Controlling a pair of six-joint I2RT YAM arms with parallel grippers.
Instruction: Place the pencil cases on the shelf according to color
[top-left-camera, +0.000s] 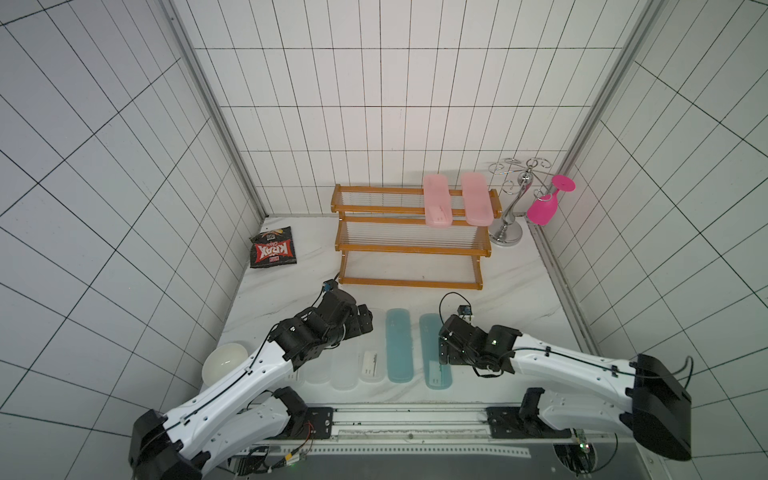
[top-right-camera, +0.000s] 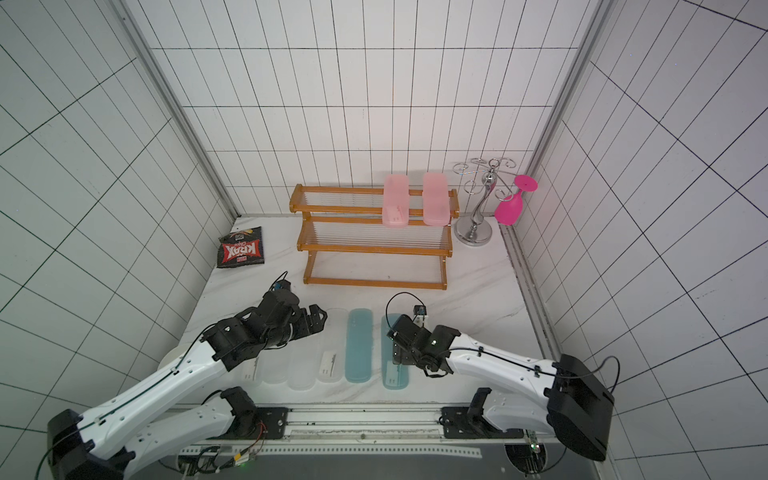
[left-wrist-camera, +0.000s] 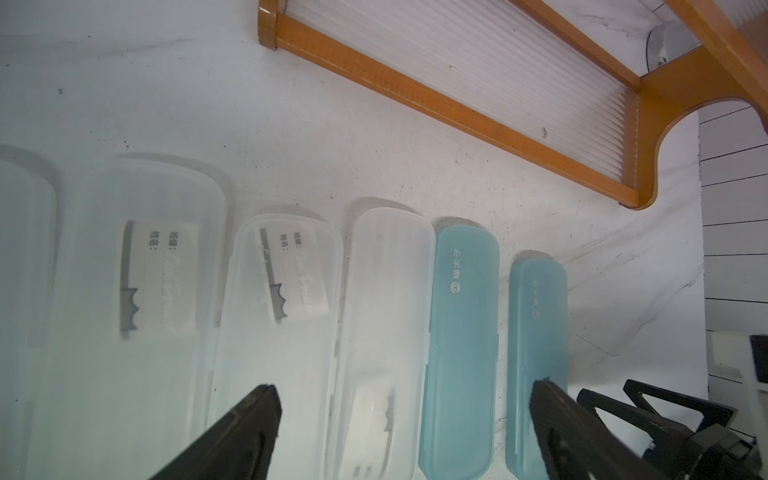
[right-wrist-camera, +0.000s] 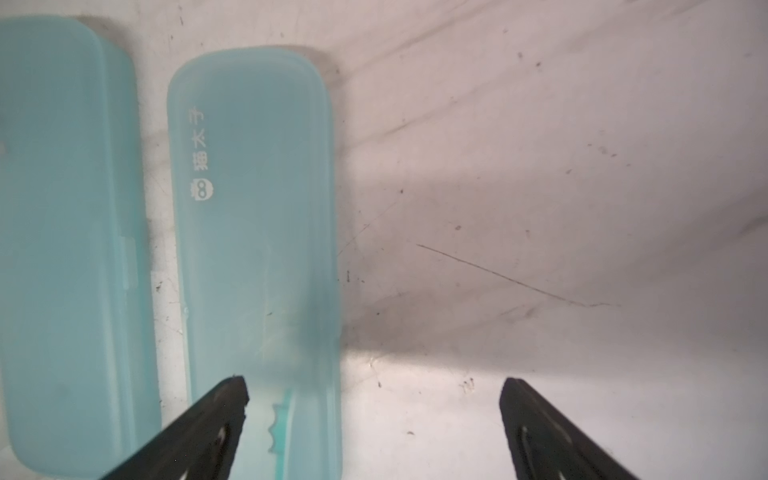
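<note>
Two pink pencil cases (top-left-camera: 436, 200) (top-right-camera: 435, 200) lie on the top tier of the wooden shelf (top-left-camera: 408, 283); the lower tiers are empty. In front, several translucent white cases (left-wrist-camera: 384, 296) and two teal cases (left-wrist-camera: 464, 344) (right-wrist-camera: 256, 264) lie side by side on the counter. My left gripper hangs open over the white cases, with nothing held. My right gripper is open just above the right-hand teal case, its left finger over that case and the other over bare counter.
A black snack bag (top-left-camera: 273, 248) lies back left, a white bowl (top-left-camera: 224, 364) front left. A silver stand (top-left-camera: 506, 233) with a pink goblet hanging on it stands back right. The counter right of the teal cases is clear.
</note>
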